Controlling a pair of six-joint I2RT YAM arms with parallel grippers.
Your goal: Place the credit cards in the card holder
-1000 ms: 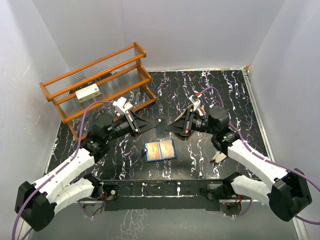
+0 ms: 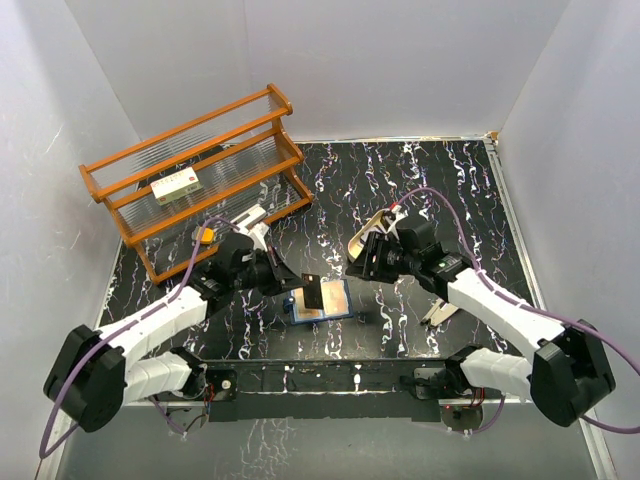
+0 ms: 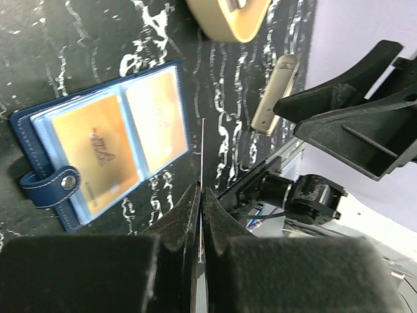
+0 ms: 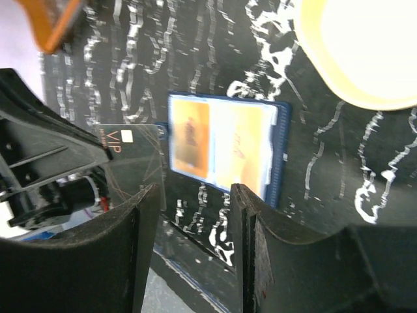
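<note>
A dark card marked VIP is held by my left gripper, shut on it above the blue card holder; in the left wrist view the card shows edge-on as a thin line between the fingertips. The holder lies open on the black marbled table, with clear sleeves and orange and pale inserts, its strap and snap at one side. My right gripper is open to the right of the card, nothing between its fingers.
A wooden shelf rack with a white box stands at the back left. A cream tray lies behind my right gripper, and a metal piece at the right. The back middle of the table is clear.
Both grippers have come down toward the front of the table, the card moving with the left one from above the holder's back edge to over the holder itself.
</note>
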